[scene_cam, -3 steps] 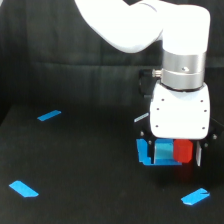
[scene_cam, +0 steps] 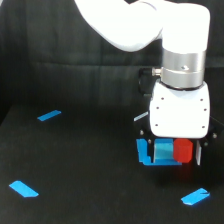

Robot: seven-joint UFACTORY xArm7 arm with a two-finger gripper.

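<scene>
A red block (scene_cam: 183, 150) shows just below the white hand at the right of the camera view. Next to it, on its left, is a bright blue patch (scene_cam: 162, 152), partly covered by the hand; its full shape is hidden. My gripper (scene_cam: 174, 154) points down over this spot. Its dark fingers stand wide apart, one near the blue patch's left side and one right of the red block. No grip on the block shows, though the fingertips are small and dark.
Blue strips lie on the dark table: one at the back left (scene_cam: 49, 115), one at the front left (scene_cam: 23, 189), one at the front right (scene_cam: 195, 197). The table's left and middle are otherwise clear. Behind it hangs a dark backdrop.
</scene>
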